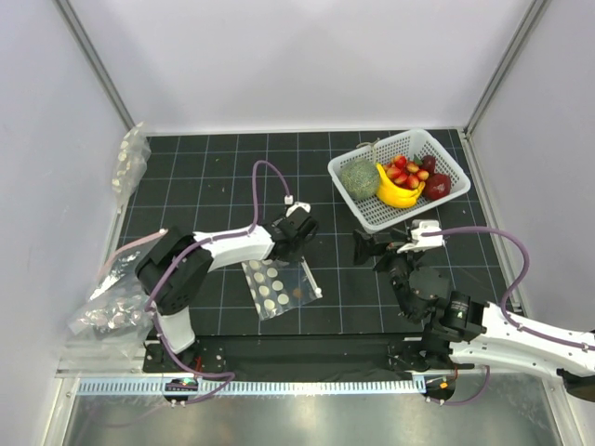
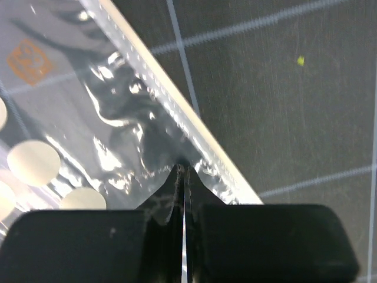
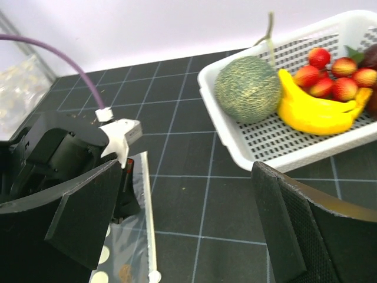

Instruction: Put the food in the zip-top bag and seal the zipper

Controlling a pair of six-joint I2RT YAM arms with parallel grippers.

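Observation:
A clear zip-top bag with white dots (image 1: pixel 270 287) lies flat on the dark grid mat. In the left wrist view its pale zipper edge (image 2: pixel 194 122) runs diagonally past the fingertips. My left gripper is shut over the bag, its fingers meeting with nothing between them; the zipper edge lies outside them, to the right. My right gripper stands open and empty above the mat. The food sits in a white basket: a green melon (image 3: pixel 248 89), yellow bananas (image 3: pixel 315 109) and several red fruits (image 1: pixel 406 171).
The white basket's (image 1: pixel 374 220) front wall stands beyond the right gripper at the back right. More clear bags (image 1: pixel 112 311) are heaped at the left edge, and another hangs at the far left (image 1: pixel 130 165). The mat between bag and basket is free.

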